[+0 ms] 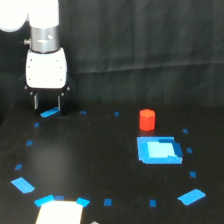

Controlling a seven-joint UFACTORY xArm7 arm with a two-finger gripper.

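A red block [147, 120] stands on the black table right of centre, just behind the blue tray [142, 152]. Between the block and the tray's back edge a narrow dark gap shows. The tray has a pale blue floor, with nothing seen lying on it. My gripper [48, 101] is at the far left, well away from both, under the white arm. Its two thin dark fingers are spread apart, and I see nothing held between them.
Blue tape strips and small blue squares mark the dark table [95, 165]. A pale object [60, 212] is cut off by the bottom edge. Behind hangs a black curtain [140, 50]. The table's middle is clear.
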